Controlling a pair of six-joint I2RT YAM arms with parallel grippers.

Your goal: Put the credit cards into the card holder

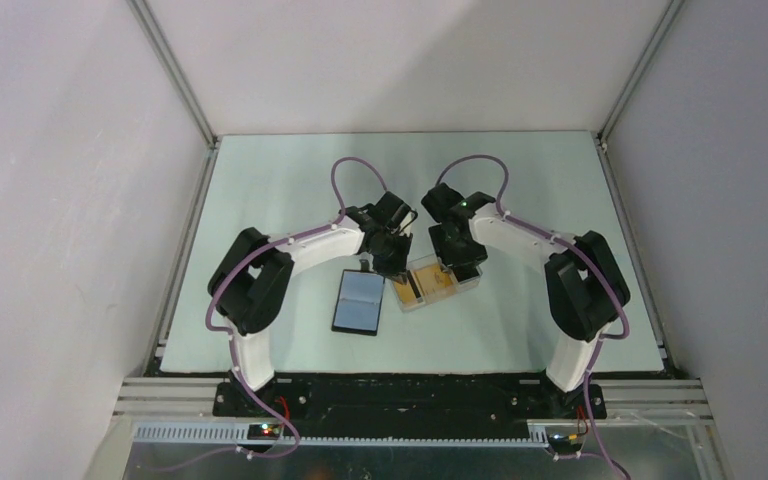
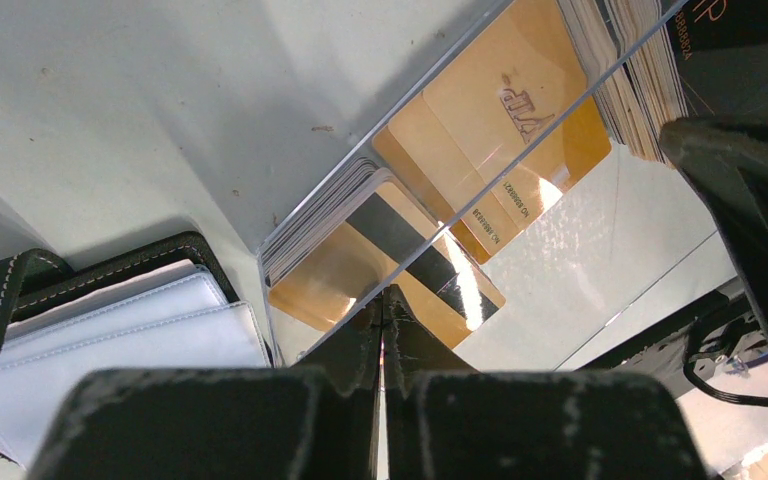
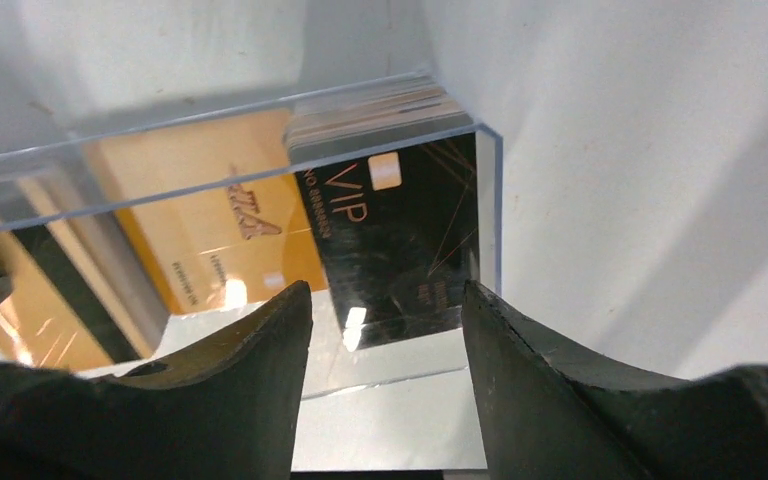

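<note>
A clear box (image 1: 444, 296) at table centre holds stacks of cards. In the right wrist view a black VIP card (image 3: 397, 245) tops the stack at its right end, and a gold card (image 3: 220, 230) lies beside it. My right gripper hangs open over the black stack, nothing between its fingers. The left wrist view shows a gold card with a dark stripe (image 2: 380, 255) at the box's left end. There my left gripper is shut at the box's edge, with nothing visible between its fingertips. Left of the box lies the open card holder (image 1: 360, 302), its pale pockets showing.
The box's clear upright wall (image 3: 230, 182) runs along the cards. Both arms reach in close together over the box. Free table (image 1: 270, 190) lies behind and to either side.
</note>
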